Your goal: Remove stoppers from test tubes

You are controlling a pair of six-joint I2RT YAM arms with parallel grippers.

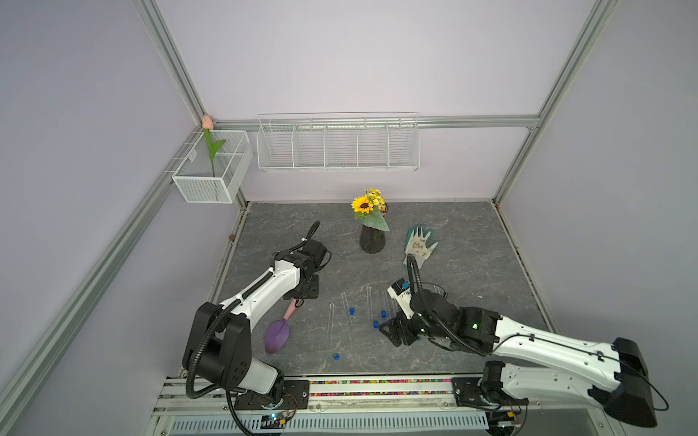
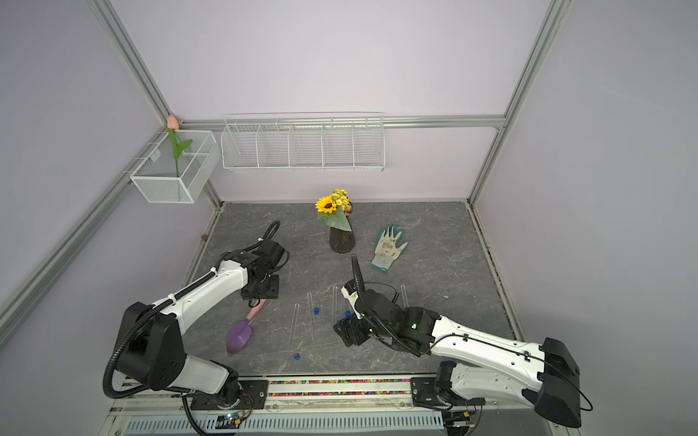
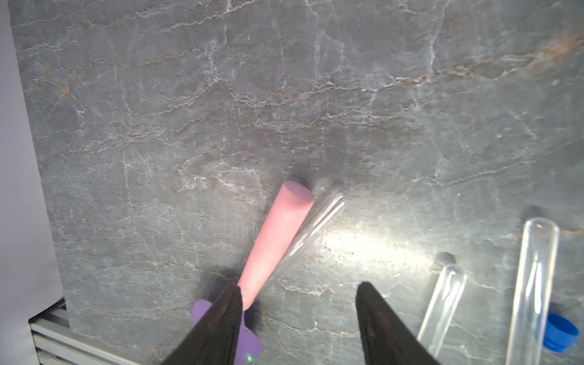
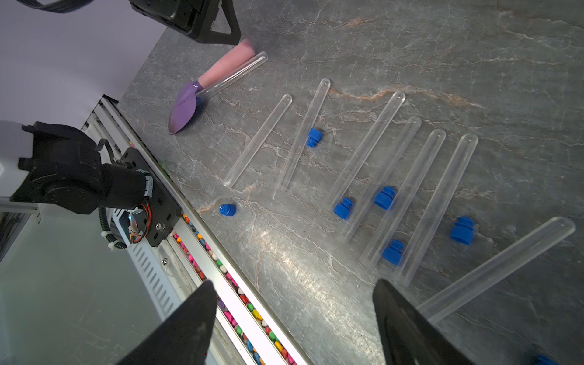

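Observation:
Several clear test tubes lie flat on the grey table, among them one tube toward the left and another further right. Loose blue stoppers lie apart from them, such as one stopper near the front edge and another at right. One tube rests alongside the pink handle of a purple spoon. Over that handle hovers my left gripper, open with nothing between its fingers. My right gripper is also open and empty, above the table short of the tubes.
A dark vase with sunflowers and a work glove sit toward the back. White wire baskets hang on the walls. The table's back left and far right stay clear.

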